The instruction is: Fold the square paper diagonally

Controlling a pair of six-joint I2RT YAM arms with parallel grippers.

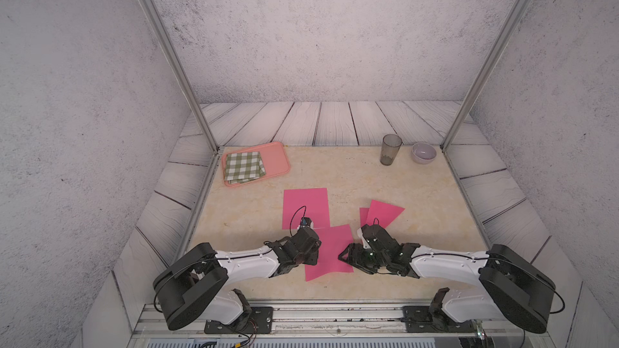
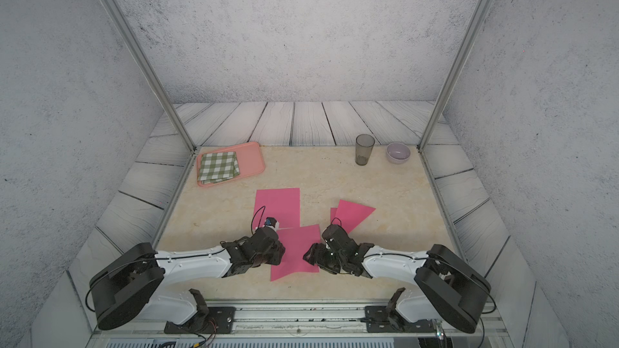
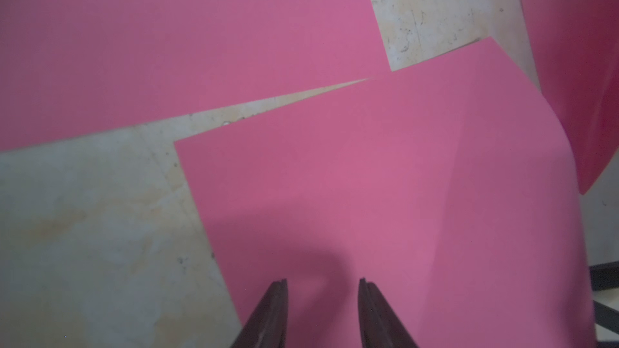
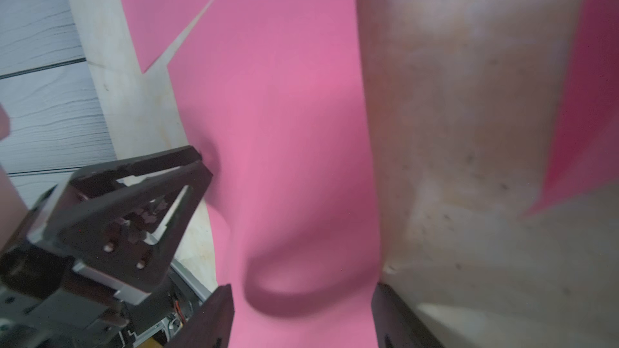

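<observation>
The pink square paper (image 1: 334,251) lies between my two grippers at the front of the table. My left gripper points down at its left side, the fingertips apart with pink paper showing in the gap. In the top left view the same left gripper (image 1: 313,257) covers part of the left edge. My right gripper is open at the paper's right edge, its fingers wide apart. The paper (image 4: 303,219) shows between them, with a curved shadow across it. In the left wrist view the right side of the paper (image 3: 515,219) bulges upward.
Another flat pink sheet (image 1: 305,206) lies just behind. Folded pink paper (image 1: 385,211) rests to the right, partly behind the right arm. Farther back stand a pink tray (image 1: 277,158) with a checked cloth (image 1: 243,166), a glass (image 1: 389,149) and a bowl (image 1: 423,152).
</observation>
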